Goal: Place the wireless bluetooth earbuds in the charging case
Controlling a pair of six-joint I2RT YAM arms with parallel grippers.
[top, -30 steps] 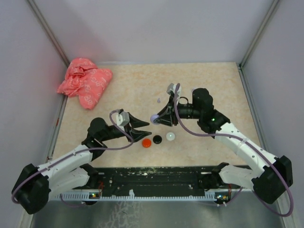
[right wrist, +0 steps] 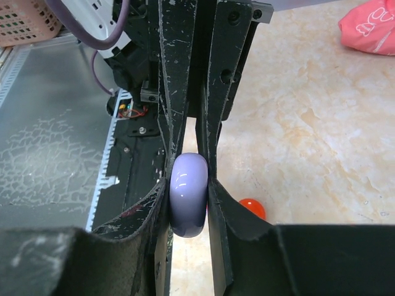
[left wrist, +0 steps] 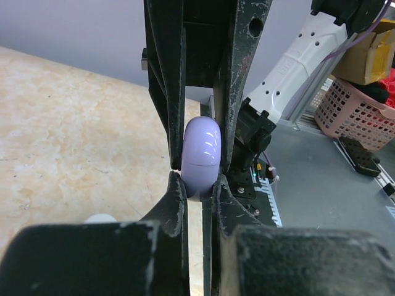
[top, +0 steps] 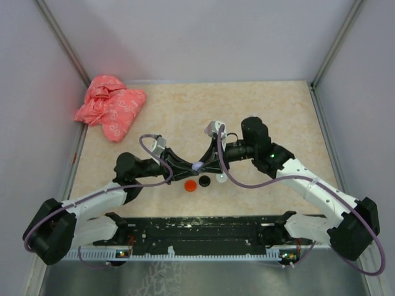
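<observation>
A glossy lavender charging case (top: 197, 166) is between my two grippers at the middle of the table; no loose earbud is clearly visible at it. My left gripper (top: 193, 169) is shut on the case, its dark fingertips pressing either side in the left wrist view, where the case (left wrist: 201, 157) stands upright. My right gripper (top: 203, 165) reaches in from the right, its fingertips touching or very close round the same case (right wrist: 188, 194); whether they grip it I cannot tell.
Below the grippers lie red (top: 190, 185), black (top: 204, 180) and white (top: 221, 177) discs. A pink cloth (top: 111, 108) lies at the back left. The back of the table (top: 185, 105) is mostly clear.
My left gripper has moved right onto the case and shut on it. My right gripper has moved slightly left and down with the case.
</observation>
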